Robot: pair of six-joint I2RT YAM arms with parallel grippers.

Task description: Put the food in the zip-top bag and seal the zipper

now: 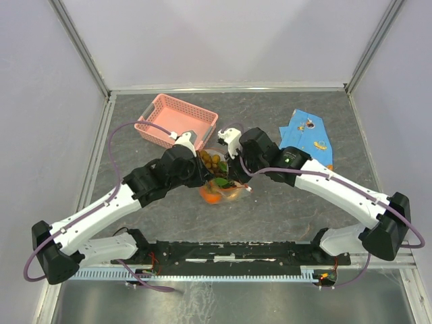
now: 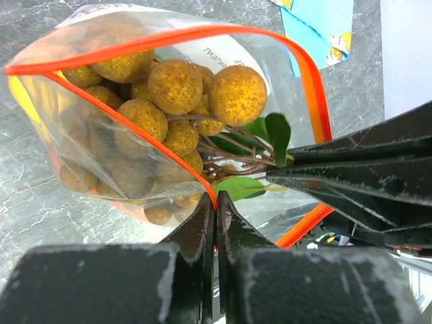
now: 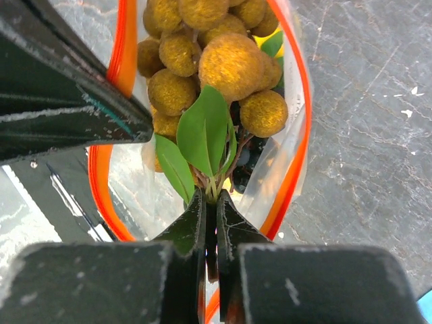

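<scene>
The clear zip bag (image 1: 233,194) with an orange zip edge (image 2: 177,158) stands open mid-table. Inside it are round brown fruits (image 2: 237,94) on twigs with green leaves (image 3: 202,131); an orange fruit (image 1: 210,196) shows through its near side. At one side of the mouth, my left gripper is shut on the orange zip edge. My right gripper is at the mouth, the twig stems (image 2: 236,160) and leaf bases between its closely spaced fingers. Whether it grips them firmly does not show.
An empty pink basket (image 1: 177,121) stands behind the left arm. To the back right lies a blue bag (image 1: 307,138) with printed pictures. Grey table is bare at the front and far right.
</scene>
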